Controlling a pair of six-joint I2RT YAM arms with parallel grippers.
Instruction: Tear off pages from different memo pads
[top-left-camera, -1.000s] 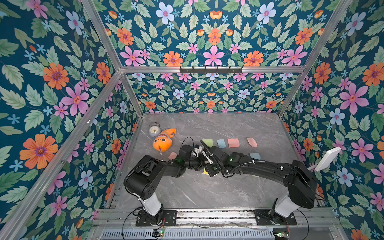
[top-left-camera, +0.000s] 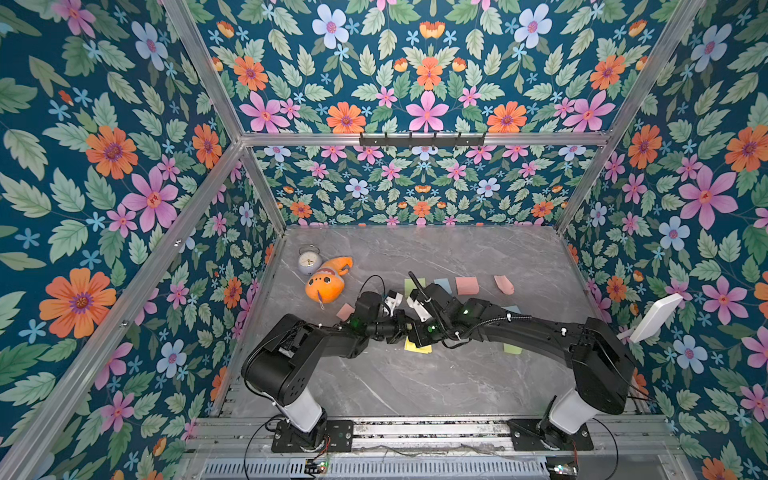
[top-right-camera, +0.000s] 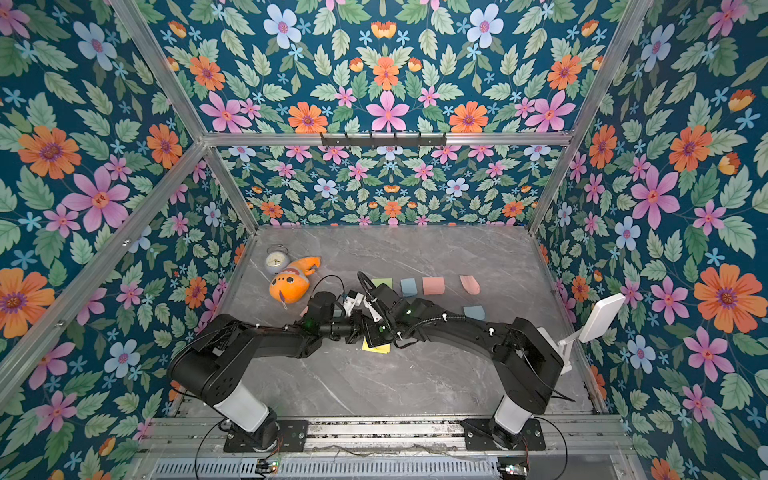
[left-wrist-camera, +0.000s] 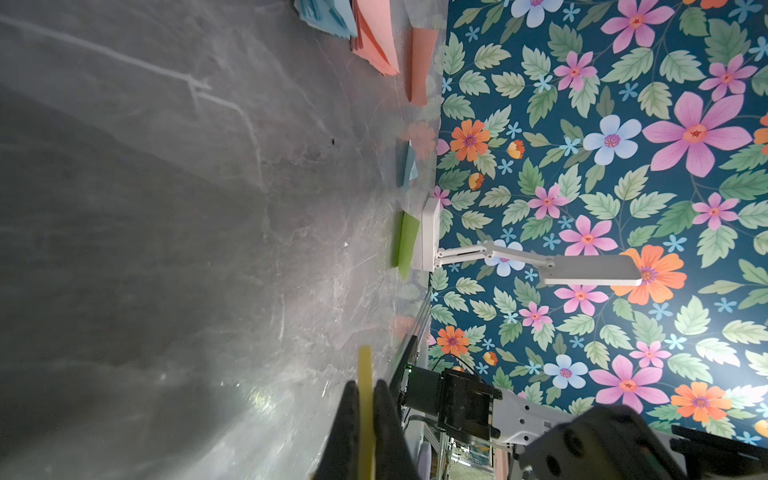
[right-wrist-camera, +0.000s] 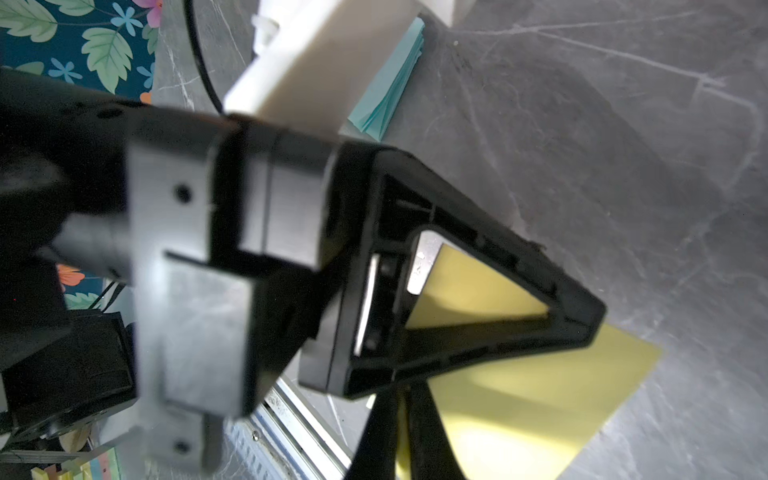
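Note:
A yellow memo pad (right-wrist-camera: 544, 400) is held between my left gripper's fingers above the table's middle, partly hidden in the top views. My left gripper is shut, with the yellow memo pad's edge between its fingertips. My right gripper is shut low over the yellow memo pad; whether it pinches any of it is unclear. The two wrists crowd together. Behind them lie a green pad (top-right-camera: 381, 283), a blue pad (top-right-camera: 408, 286), a pink pad (top-right-camera: 433, 285), a curled pink sheet (top-right-camera: 469, 284) and another blue pad (top-right-camera: 473, 312).
An orange plush toy (top-left-camera: 326, 284) and clock (top-left-camera: 309, 260) stand at the back left. A white lamp (top-right-camera: 601, 317) stands at the right. The front stretch of table is mostly clear.
Both arms have shifted slightly, the right gripper a little upward in view, and more of the yellow memo pad shows beneath the grippers.

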